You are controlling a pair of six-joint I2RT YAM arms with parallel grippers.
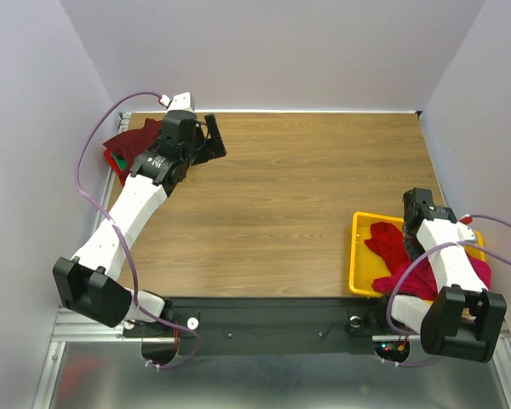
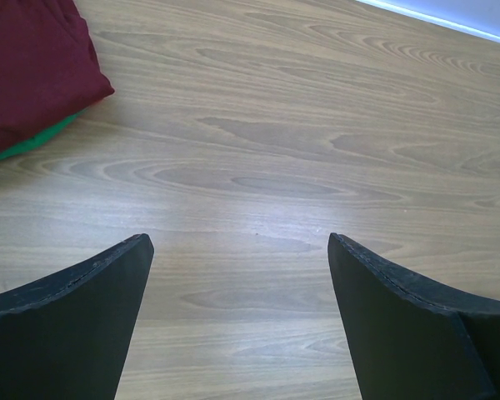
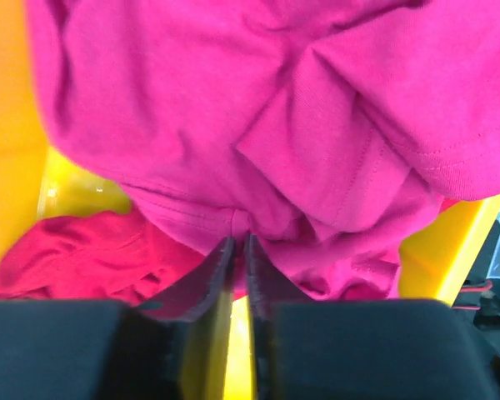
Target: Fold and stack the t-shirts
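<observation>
A pile of folded shirts, maroon point(image 1: 132, 143) with a green one beneath, lies at the back left. My left gripper point(image 1: 211, 141) is open over bare wood beside it, nothing between its fingers. In the yellow bin point(image 1: 358, 256) at the front right lie red point(image 3: 92, 258) and magenta point(image 3: 192, 100) shirts. My right gripper is over the magenta shirt, its fingertips close together and blurred at a fold; whether cloth is between them I cannot tell.
The wooden tabletop point(image 1: 281, 196) between the pile and the bin is clear. Walls stand at the back and both sides.
</observation>
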